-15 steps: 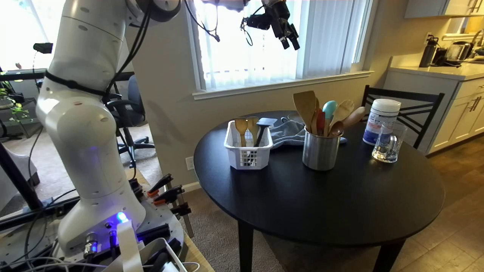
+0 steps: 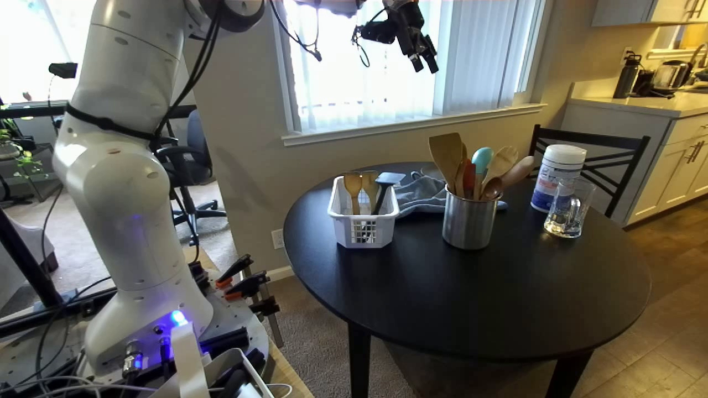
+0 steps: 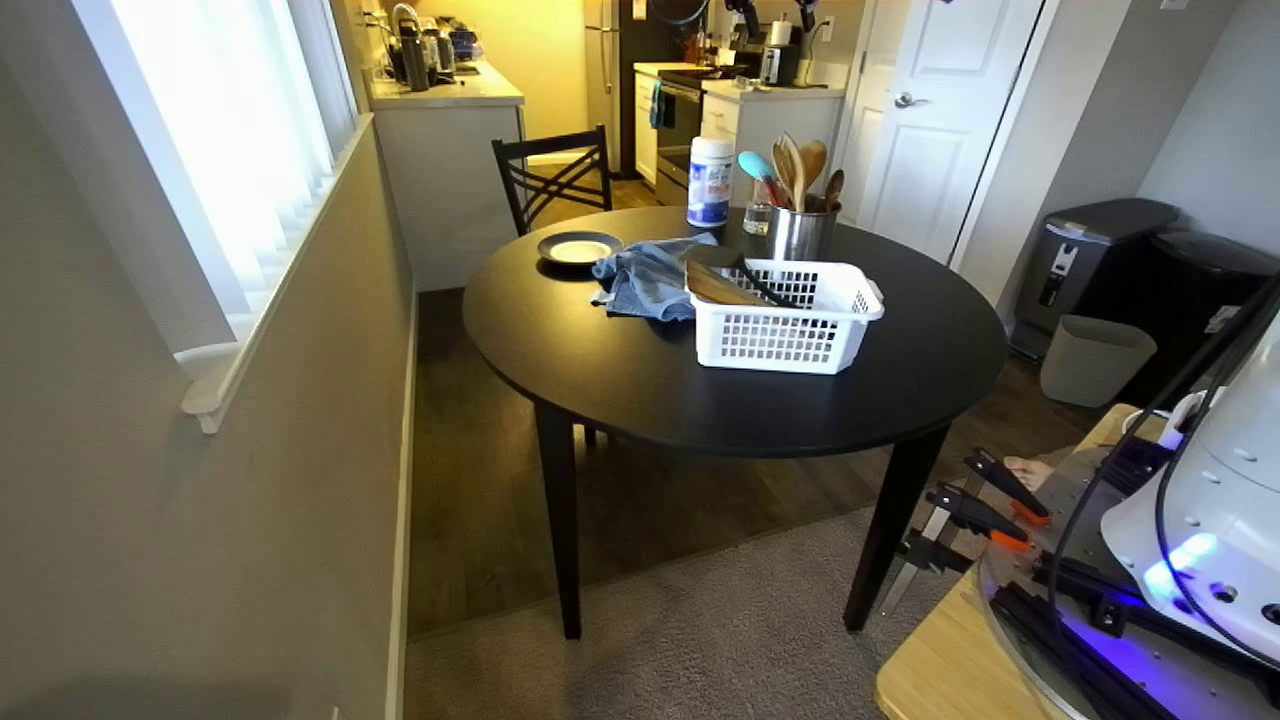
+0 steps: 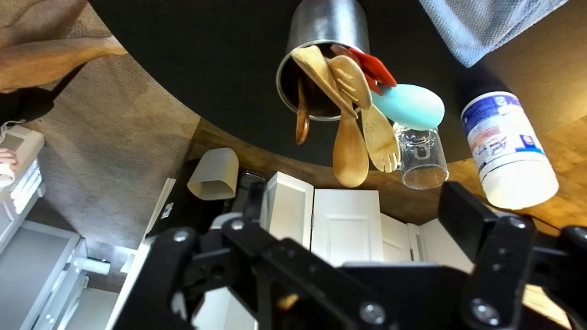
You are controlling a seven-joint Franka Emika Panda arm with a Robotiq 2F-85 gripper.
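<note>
High above the table, in front of the window, my gripper (image 2: 425,65) hangs open with nothing between its fingers. The wrist view shows its two black fingers (image 4: 462,214) wide apart. A metal canister (image 2: 468,222) stands upright on the table, holding several wooden utensils (image 4: 351,148), a turquoise-headed one (image 4: 411,107) and a red one (image 4: 374,67). Left of it in exterior view 1 is a white plastic basket (image 2: 363,230), with wooden utensils (image 2: 353,186) and a dark-handled tool (image 2: 389,179) inside. The gripper touches none of these.
A grey-blue cloth (image 3: 654,276) lies behind the basket and canister, near a small plate (image 3: 579,250). A white wipes tub (image 2: 558,176) and a clear glass mug (image 2: 569,209) stand towards the right. The front of the round black table (image 2: 464,305) is bare.
</note>
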